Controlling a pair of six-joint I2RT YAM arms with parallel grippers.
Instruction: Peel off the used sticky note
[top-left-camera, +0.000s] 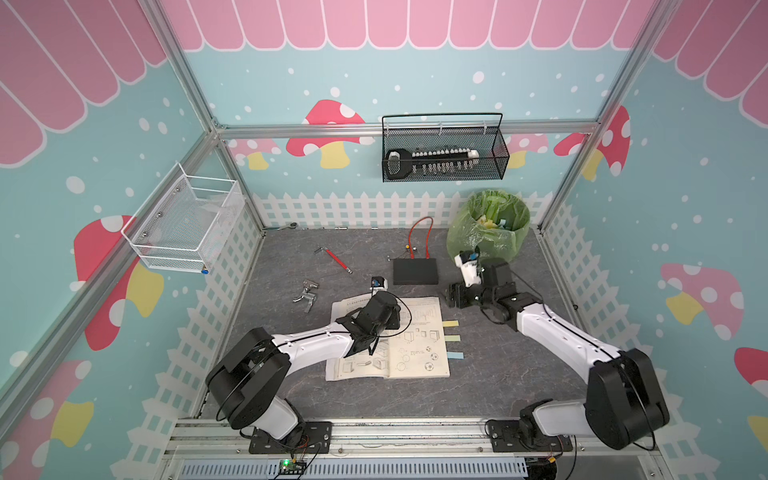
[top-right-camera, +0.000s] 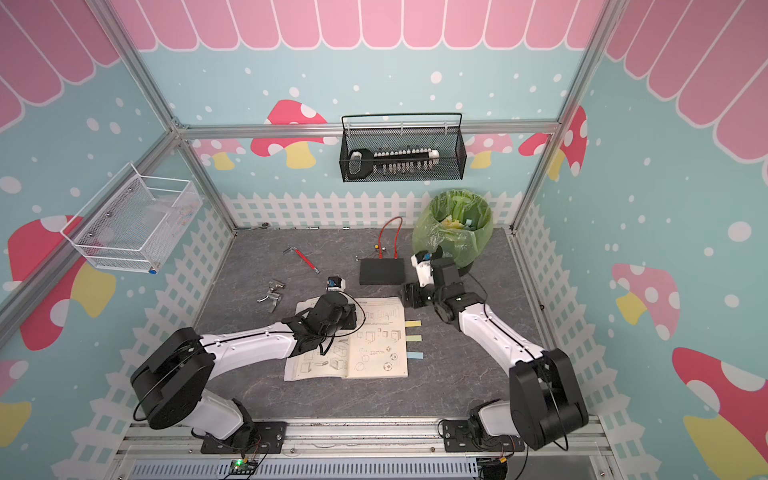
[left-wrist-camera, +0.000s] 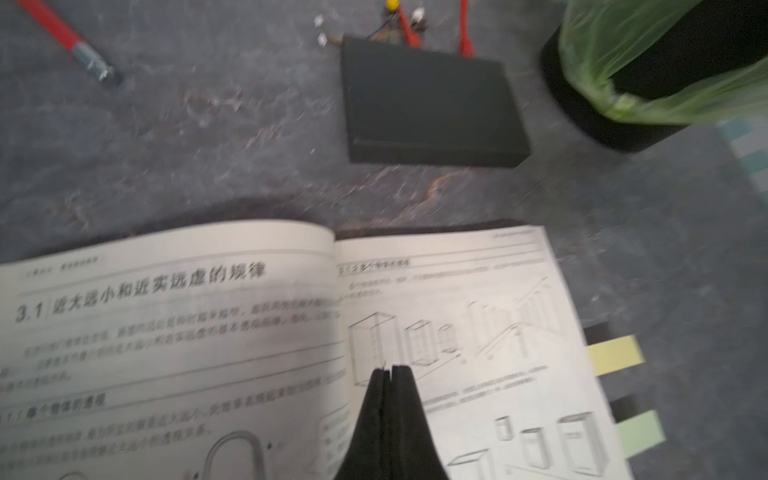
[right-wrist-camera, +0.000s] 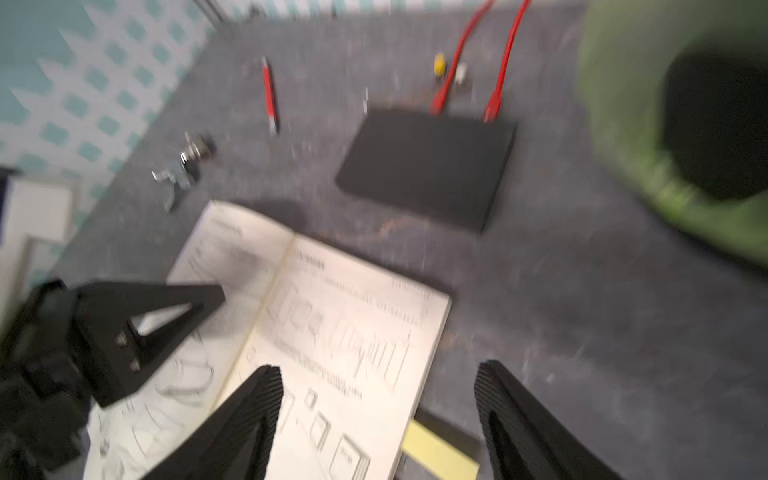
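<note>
An open book (top-left-camera: 416, 360) lies on the table, with yellow (left-wrist-camera: 614, 354), green (left-wrist-camera: 640, 434) and blue (top-left-camera: 454, 355) sticky tabs jutting from its right edge. Over the book, my left gripper is shut, nothing showing between its fingers. My right gripper hangs open over the book's top right, left of the bin, with nothing between its fingers; the yellow tab shows between them in the right wrist view. A green-lined bin (top-left-camera: 488, 216) at the back right holds some scraps.
A black box (top-left-camera: 415, 272) with red cables sits behind the book. A red-handled tool (top-left-camera: 337, 260) and metal fittings (top-left-camera: 306, 297) lie at left. Two wire baskets hang on the walls. The table right of the book is clear.
</note>
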